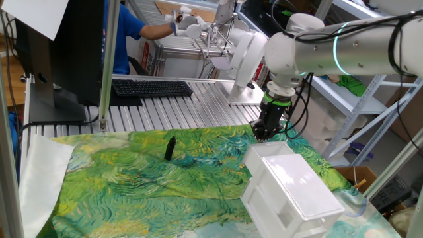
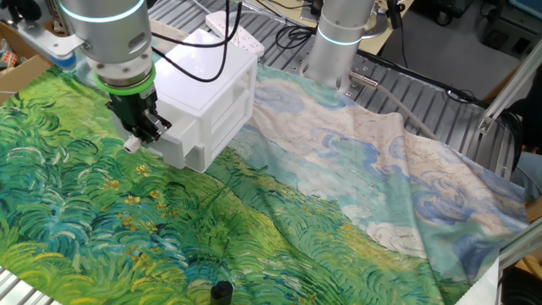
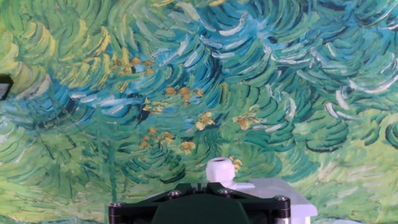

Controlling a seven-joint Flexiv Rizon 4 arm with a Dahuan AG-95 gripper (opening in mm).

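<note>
A white drawer cabinet (image 1: 301, 185) stands on the painted cloth, its upper drawer (image 1: 268, 153) pulled partly out. My gripper (image 1: 260, 135) points down right at the outer end of that drawer. From the other side, the gripper (image 2: 148, 135) is close against the drawer front (image 2: 179, 142), and a small white knob-like piece (image 2: 133, 145) sticks out by the fingertips. In the wrist view the white piece (image 3: 221, 170) shows just beyond the dark gripper, with part of the drawer behind; how the fingers stand against it is hidden. A black cylindrical object (image 1: 170, 149) stands on the cloth.
The painted cloth (image 1: 132, 192) is mostly bare left of the cabinet. A keyboard (image 1: 152, 88) and monitor (image 1: 63, 59) sit beyond it, where a person's arm (image 1: 155, 31) reaches over. Cables hang from my arm beside the cabinet.
</note>
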